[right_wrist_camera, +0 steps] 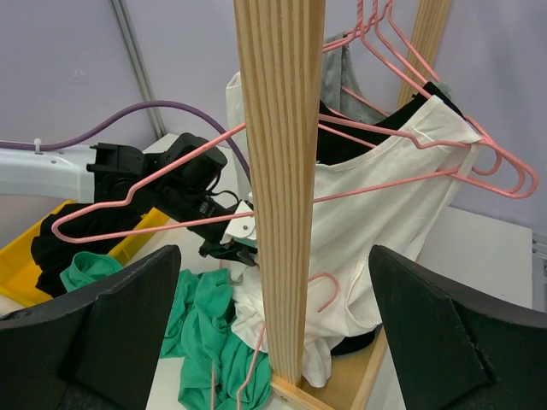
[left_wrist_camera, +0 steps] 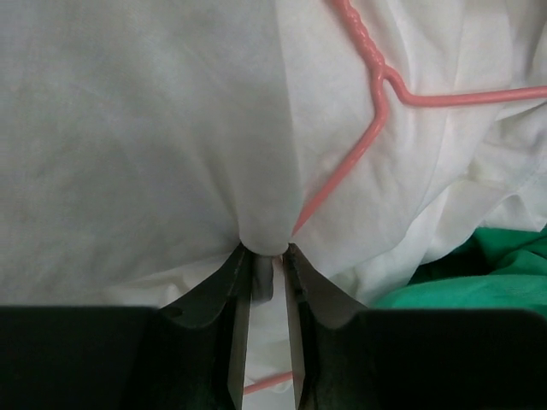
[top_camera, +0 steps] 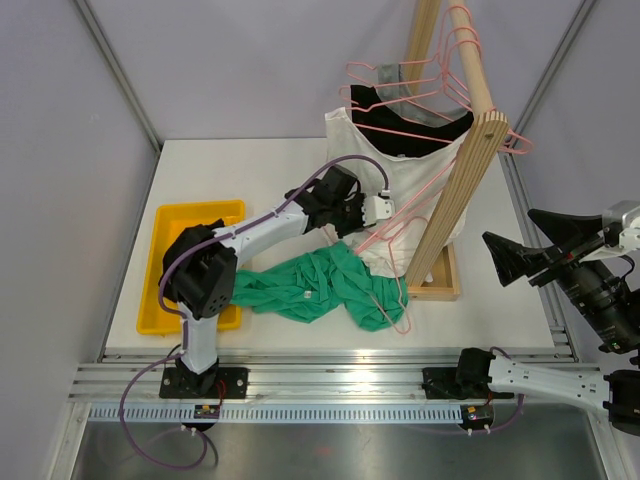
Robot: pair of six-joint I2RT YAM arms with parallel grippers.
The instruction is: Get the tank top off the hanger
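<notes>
The white tank top [top_camera: 350, 150] hangs from the pink hangers on the wooden rack, with a pink hanger [left_wrist_camera: 376, 94] lying against its fabric in the left wrist view. My left gripper is at the cloth's lower part, its fingertips close together with a fold of white fabric between or just behind them; how firmly it holds is hard to tell. My right gripper [top_camera: 520, 257] stands open at the right, off the rack, facing the wooden post [right_wrist_camera: 278, 171].
A black garment [top_camera: 400, 130] hangs among the hangers. A green cloth [top_camera: 300, 285] lies on the table to the right of a yellow bin [top_camera: 170, 310] at the left. The table right of the rack is clear.
</notes>
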